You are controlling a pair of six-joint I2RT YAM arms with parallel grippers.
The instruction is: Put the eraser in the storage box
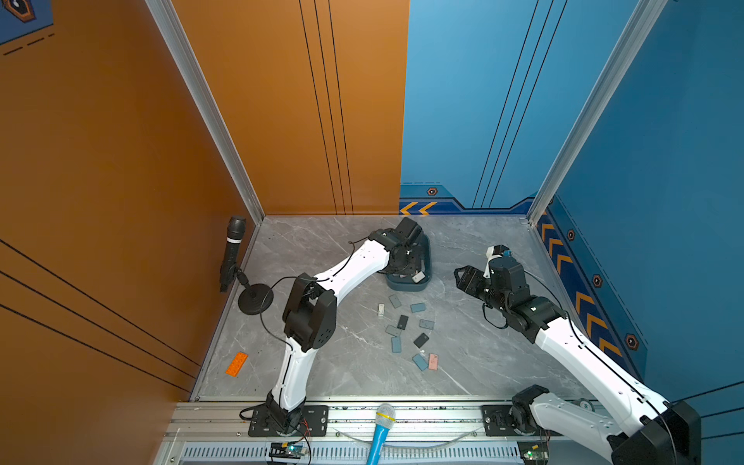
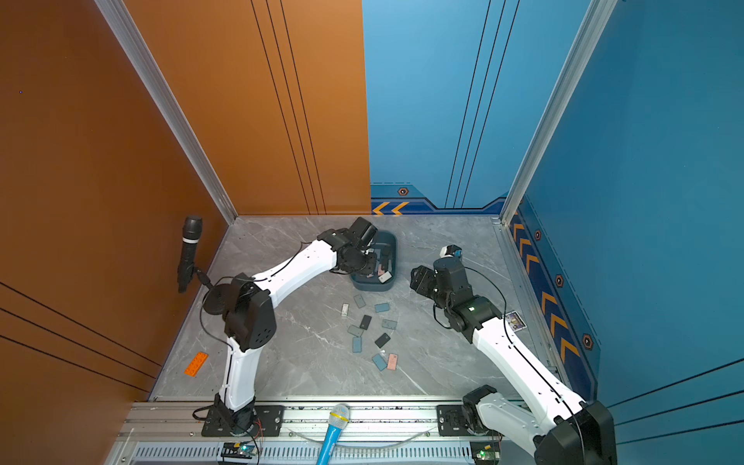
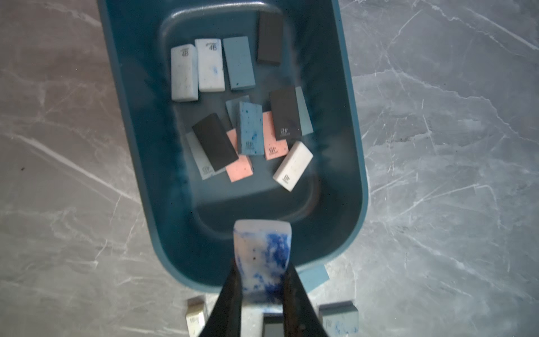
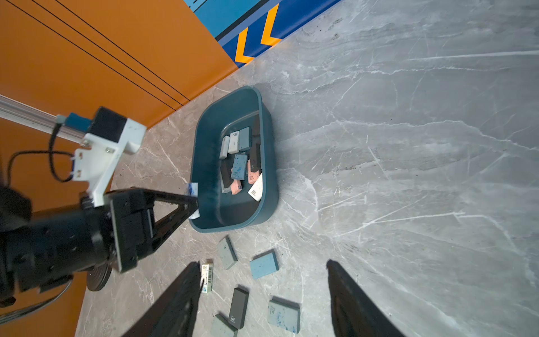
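A white eraser with blue smudges (image 3: pixel 262 252) is pinched in my left gripper, which is shut on it over the near end of the storage box. The dark teal storage box (image 4: pixel 269 191) stands at the back middle of the table. Inside it lie several erasers, among them a white one (image 3: pixel 293 166) and a grey-blue one (image 3: pixel 250 129). My right gripper is open and empty, held above the table to the right of the box; its fingers (image 4: pixel 182 300) stand wide apart.
Several loose erasers, such as a pink one (image 1: pixel 432 362) and a dark one (image 1: pixel 421 340), lie in front of the box. An orange block (image 1: pixel 237 364) and a black microphone on a stand (image 1: pixel 234 255) are at left. Bare table spreads right of the box.
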